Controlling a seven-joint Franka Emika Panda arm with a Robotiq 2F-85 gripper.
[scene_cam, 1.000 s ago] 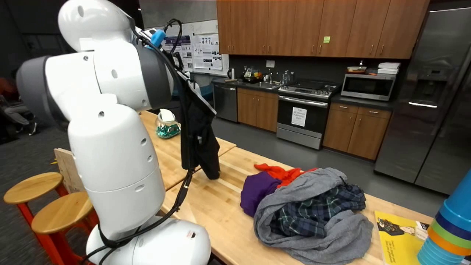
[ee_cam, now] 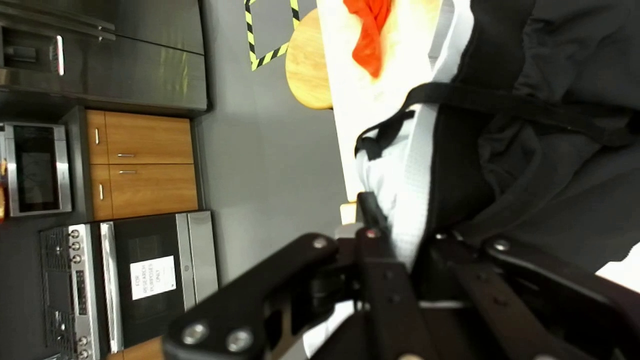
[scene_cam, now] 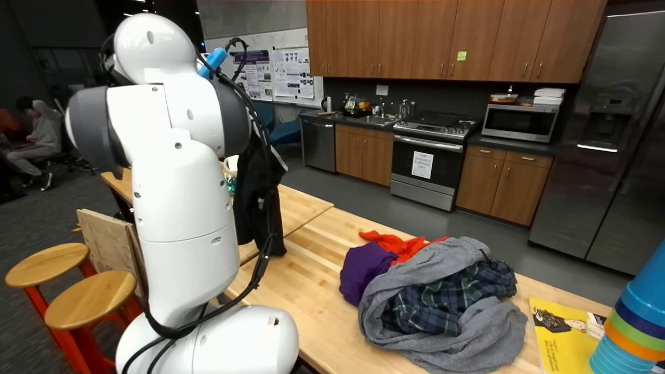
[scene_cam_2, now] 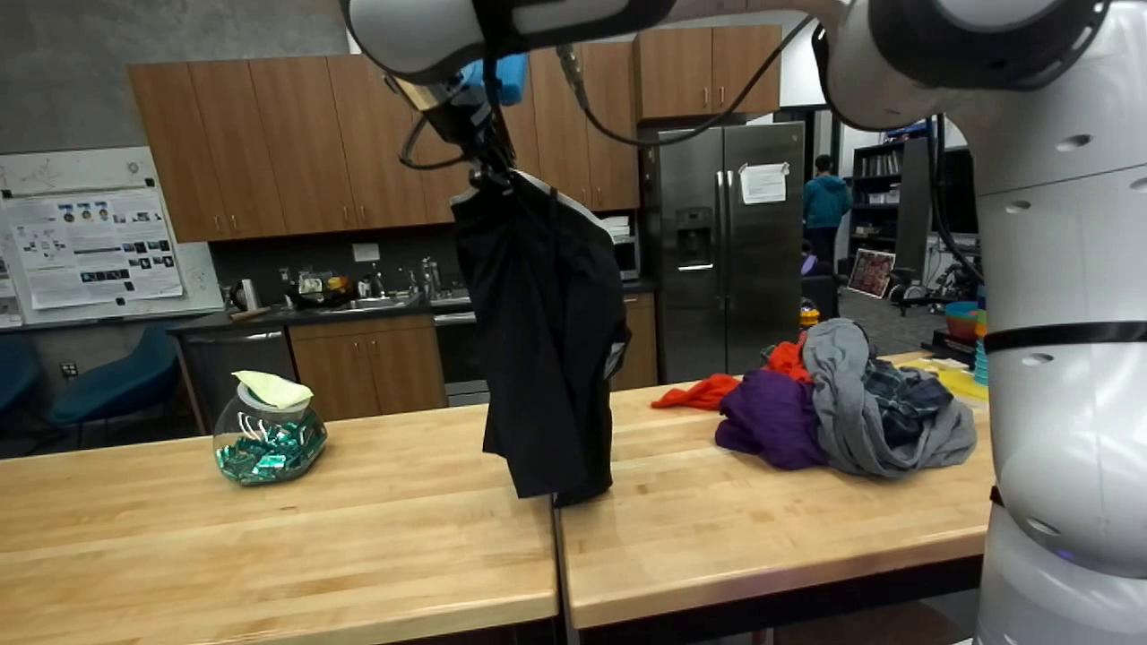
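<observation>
My gripper is shut on a black garment, gripping it near its white-edged top. The cloth hangs long and folded below the fingers, its lower end close to the table around the seam between the two tabletops. Seen from the wrist, the garment fills the right side, showing a white band and a dark drawstring-like strip. In exterior view 1 the arm hides the gripper itself, and part of the black cloth shows beside it.
A clothes pile with a grey piece, a purple piece and a red piece lies on the right tabletop. A glass jar of green-wrapped items stands on the left one. Bare wood lies between.
The arm has swung, carrying the hanging black garment leftward in exterior view 1, away from the clothes pile. The cloth and arm now cover most of the jar there.
</observation>
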